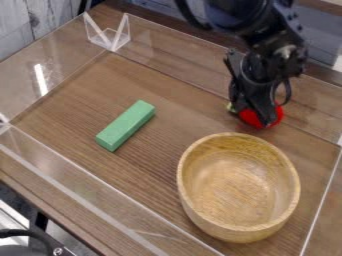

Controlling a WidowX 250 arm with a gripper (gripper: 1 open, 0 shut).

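Observation:
The black gripper [251,98] is lowered over a red object [267,115] at the right of the table, hiding much of it; a small greenish part shows at its left. The gripper looks nearly closed, but whether anything is between its fingers cannot be made out.
A wide beige bowl [238,194] lies in front of the red object at the lower right. A green block [126,125] rests at the middle left. A clear plastic item [108,30] stands at the back left. The middle of the table is mostly bare.

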